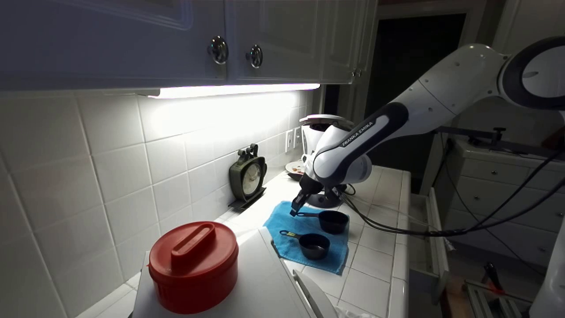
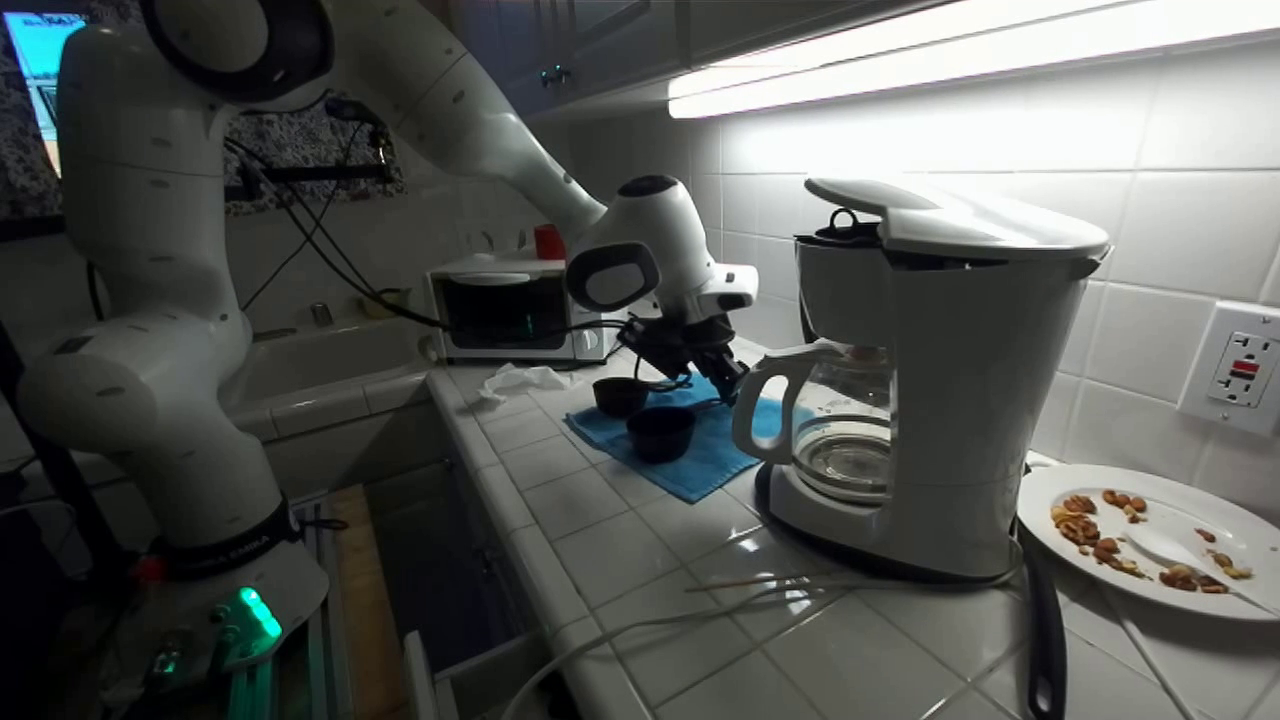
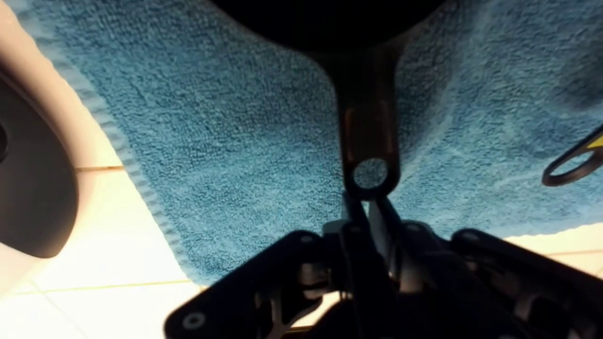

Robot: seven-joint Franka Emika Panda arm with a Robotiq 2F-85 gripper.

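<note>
Two black measuring cups rest on a blue towel (image 1: 278, 251). The farther cup (image 1: 333, 222) has its handle (image 3: 370, 133) running down the wrist view to a ringed end. Right at that ringed end are the tips of my gripper, a narrow gap showing between them. Whether they touch the ring cannot be made out. The nearer cup (image 1: 314, 246) has a yellow mark on its handle (image 3: 574, 164), which lies off to the right in the wrist view. In exterior view 2 my gripper (image 2: 731, 394) is low over the towel, close to the coffee maker.
A white coffee maker (image 2: 972, 408) with a glass carafe (image 2: 846, 462) stands close beside the towel. Beyond it lies a plate (image 2: 1212, 522) of nuts. A toaster oven (image 2: 516, 314) bears a red lidded container (image 1: 193, 270). Tiles (image 1: 371, 265) along the counter's front hold a crumpled white wrap and a cord.
</note>
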